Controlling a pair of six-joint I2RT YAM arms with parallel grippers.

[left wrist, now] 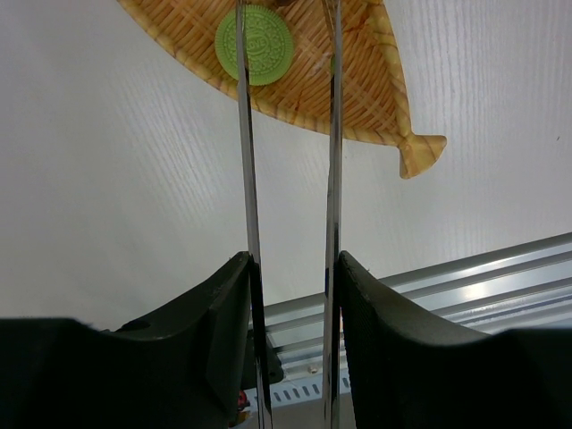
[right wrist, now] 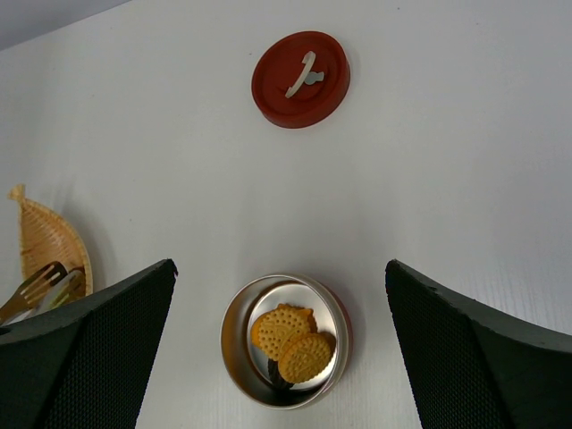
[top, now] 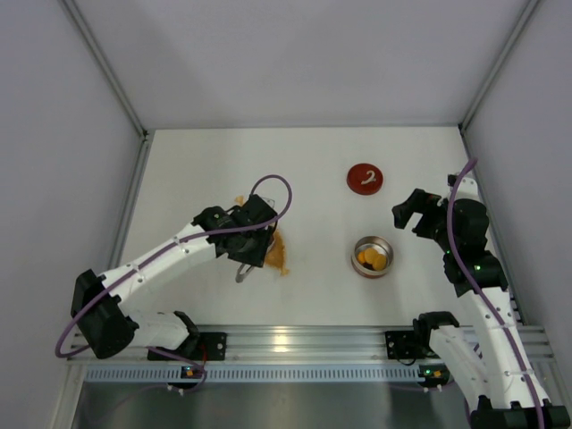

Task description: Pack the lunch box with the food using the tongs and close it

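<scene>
A woven tan basket (left wrist: 371, 94) with pinched ends lies on the left half of the table, mostly covered by my left arm in the top view. Inside it is a round embossed green biscuit (left wrist: 268, 46). My left gripper holds long metal tongs reaching down into the basket, their arms apart. The round steel lunch box (right wrist: 235, 344) is uncovered and holds orange biscuits (right wrist: 304, 356) and something dark. Its red lid (right wrist: 290, 100) lies apart, behind it. My right gripper (top: 402, 220) hangs open and empty.
Bare white table (top: 313, 214) separates the basket from the lunch box. A metal rail (top: 295, 338) runs along the front edge, and walls close off the sides and back.
</scene>
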